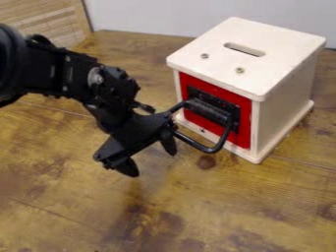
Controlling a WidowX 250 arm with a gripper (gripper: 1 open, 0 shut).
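Note:
My black gripper (pixel 145 154) is low over the wooden table, left of a white wooden box (pixel 276 118) with a red front panel (pixel 234 92). A black bar handle (pixel 211 148) juts out from a dark plate on that panel toward me. The gripper's fingertips point down, beside the handle's outer end, and look apart, with nothing visible between them. Whether the gripper touches the handle is unclear from this view.
The box top (pixel 269 37) has a slot and two small round fittings. A wooden board (pixel 46 18) stands at the back left. The table (pixel 105 221) is clear in the foreground and to the right.

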